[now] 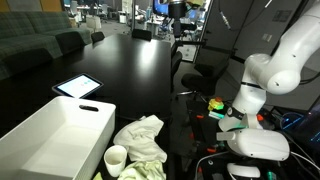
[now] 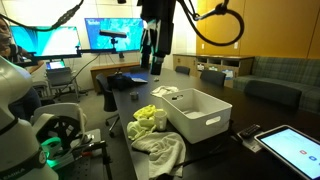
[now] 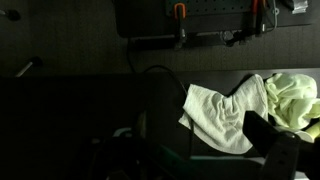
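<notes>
High above the dark table, my gripper (image 2: 137, 62) hangs with its fingers apart and nothing between them. In the wrist view its dark fingers (image 3: 268, 138) stand wide apart at the lower edge. A white cloth (image 1: 138, 132) lies crumpled on the table, with a pale yellow-green cloth (image 1: 143, 170) beside it. Close by stand a white mug (image 1: 115, 157) and a large, open white bin (image 1: 55, 140). From the wrist, the white cloth (image 3: 228, 112) and yellow-green cloth (image 3: 292, 98) show at the right; the bin's edge is at the bottom of that view, partly hidden by the gripper.
A lit tablet (image 1: 77, 86) lies flat on the table (image 1: 135, 65) behind the bin. Chairs (image 1: 70, 42) line the far side. The table is clear around its far middle. Near the white arm base, cables (image 1: 215, 160) run along the front edge.
</notes>
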